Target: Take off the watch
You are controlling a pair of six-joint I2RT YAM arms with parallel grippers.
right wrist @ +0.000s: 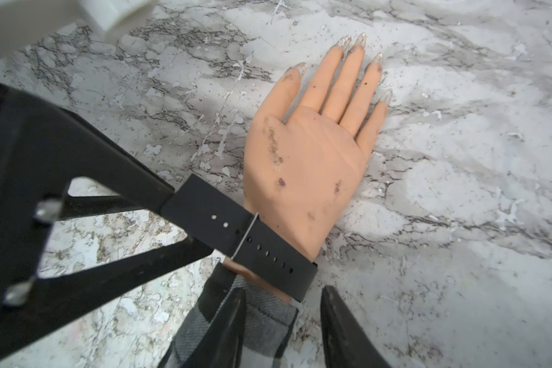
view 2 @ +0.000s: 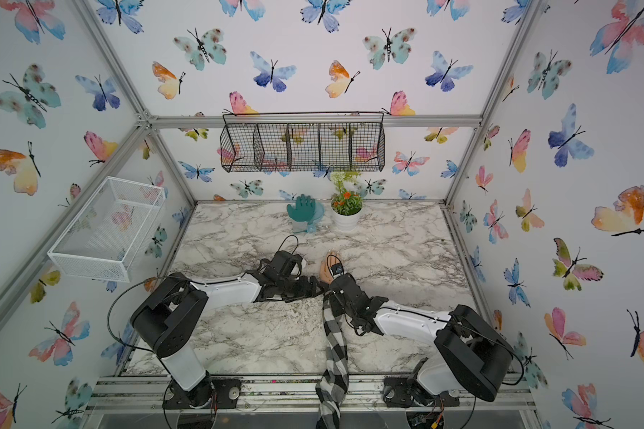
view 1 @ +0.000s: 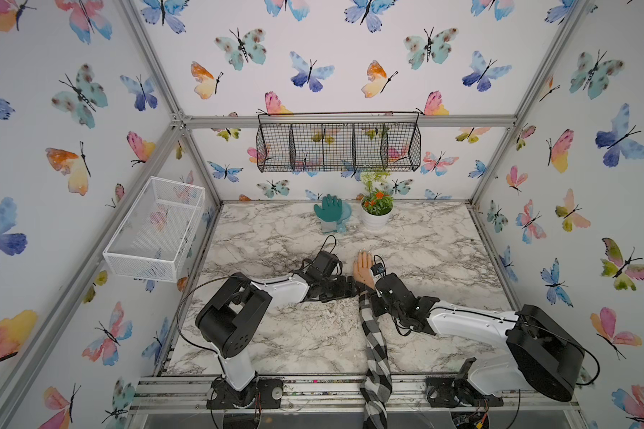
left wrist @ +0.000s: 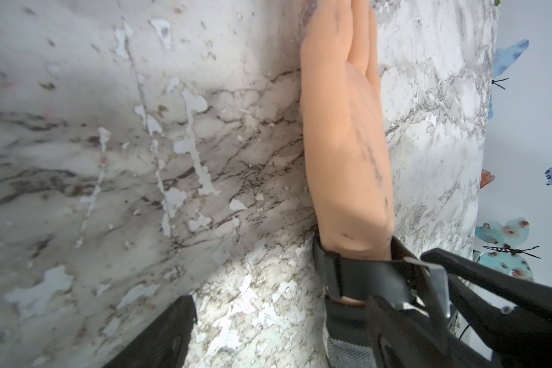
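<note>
A light-skinned mannequin hand [right wrist: 306, 159] lies palm up on the marble table, its forearm in a checkered sleeve [view 1: 374, 350]. Around its wrist is a black watch strap [right wrist: 270, 251] with punched holes and a thin metal loop; the watch face is hidden. My left gripper stands open at the thumb side, with bare table showing between its fingertips. In the right wrist view its dark fingers [right wrist: 122, 165] reach the free end of the strap. My right gripper is part open at the other side, over the sleeve's edge, with nothing gripped between its fingers.
A teal hand-shaped object [view 1: 329, 208] and a potted plant [view 1: 376, 207] stand at the back. A black wire basket [view 1: 338, 146] hangs on the rear wall, a white one [view 1: 154, 228] on the left. Table space is clear around the hand, though both grippers are close together.
</note>
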